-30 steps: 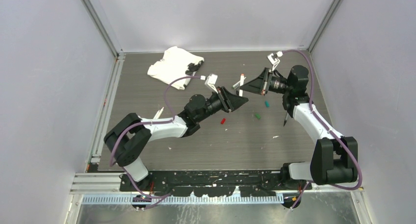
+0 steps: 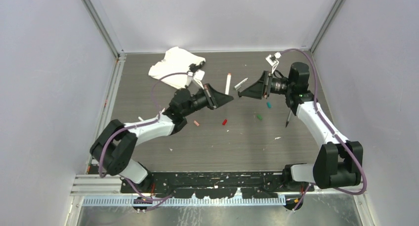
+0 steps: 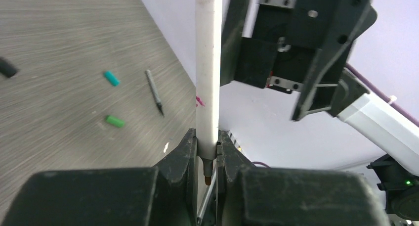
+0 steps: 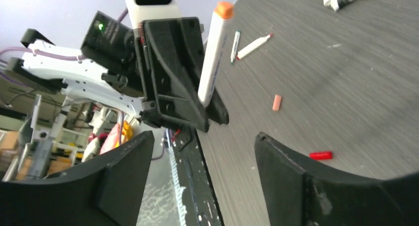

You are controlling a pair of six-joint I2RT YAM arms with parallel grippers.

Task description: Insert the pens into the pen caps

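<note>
My left gripper (image 2: 230, 99) is shut on a white pen (image 3: 207, 72) with an orange end. The pen stands upright, its orange end up and its dark-necked brown nib poking out below the fingers. In the right wrist view the same pen (image 4: 215, 55) rises from the left fingertips. My right gripper has its fingers apart with nothing between them; it is to the right of the pen, not touching it. An orange cap (image 4: 276, 103) and a red cap (image 4: 320, 156) lie on the table. Green cap (image 3: 114, 121) and teal cap (image 3: 111, 78) lie further right.
A loose white pen (image 2: 241, 83) lies by the right gripper's tip. Another grey pen (image 2: 288, 118) rests under the right arm. Red-tipped (image 4: 254, 45) and green-tipped (image 4: 235, 45) pens lie at the left. A white cloth (image 2: 173, 65) is at the back left. The front middle table is clear.
My left gripper has drawn back to the left with the pen, away from the right gripper. The orange cap now shows below the left arm. The right gripper has shifted only slightly.
</note>
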